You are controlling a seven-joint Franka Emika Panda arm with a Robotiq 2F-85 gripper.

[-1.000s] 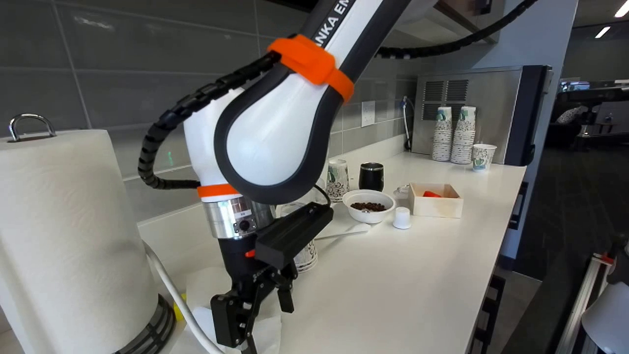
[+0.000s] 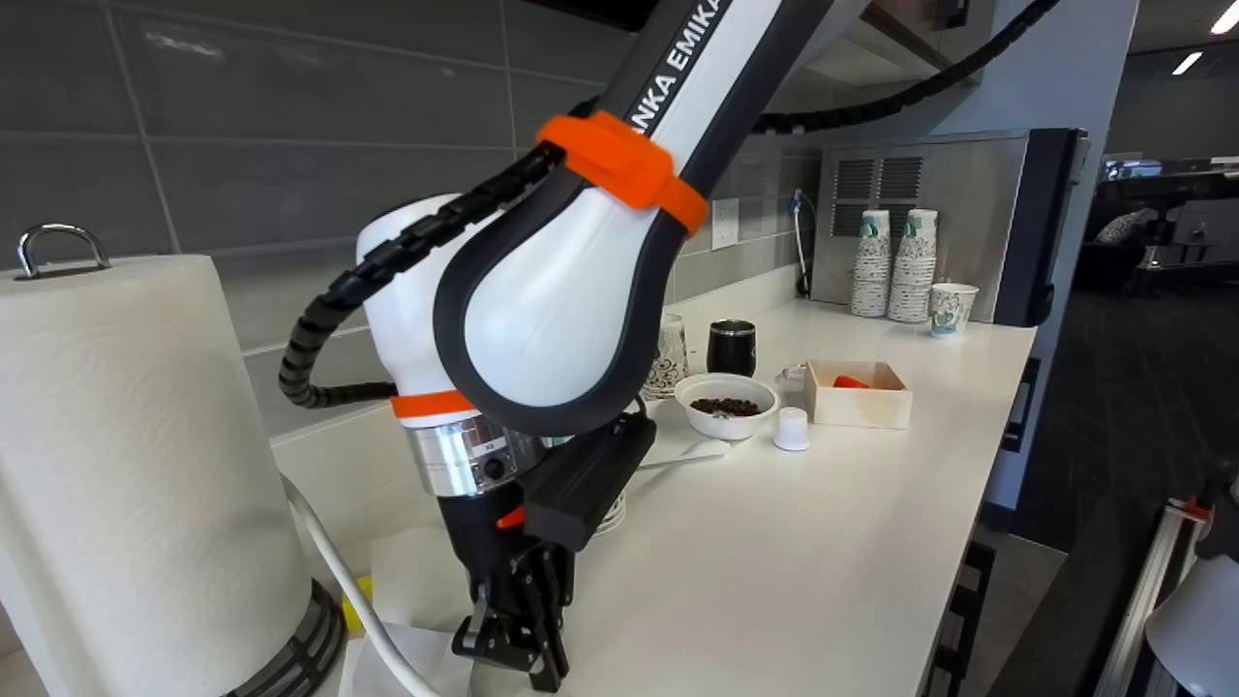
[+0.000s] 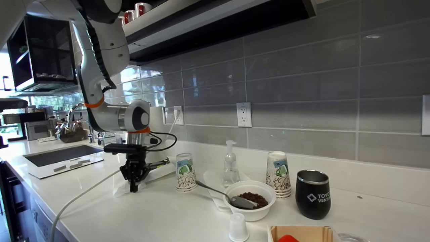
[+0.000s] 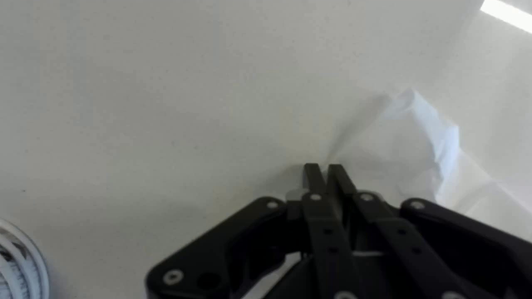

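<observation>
A white sheet of paper or tissue (image 4: pixel 396 154) lies crumpled on the counter, one corner raised, in the wrist view. My gripper is low at the sheet's edge, with its two fingers close together and a narrow gap at the tips. Whether a fold of the sheet is caught between them is not clear. From exterior view 1, the gripper (image 2: pixel 546 680) points down at the counter beside the sheet (image 2: pixel 407 662). Exterior view 2 has the gripper (image 3: pixel 133 189) at the counter surface, with a bit of the white sheet (image 3: pixel 121 190) next to it.
A paper towel roll (image 2: pixel 110 465) and a white cable (image 2: pixel 348 581) are close by on the left. Stacked paper cups (image 3: pixel 186 173), a bowl of dark pieces (image 3: pixel 252 213) with a spoon, a black tumbler (image 3: pixel 312 195) and a wooden box (image 2: pixel 857 401) stand farther along. The front counter is clear.
The fingers have come from wide apart to close together. My gripper has shifted slightly right in exterior view 1, and the white sheet beneath looks moved or bunched.
</observation>
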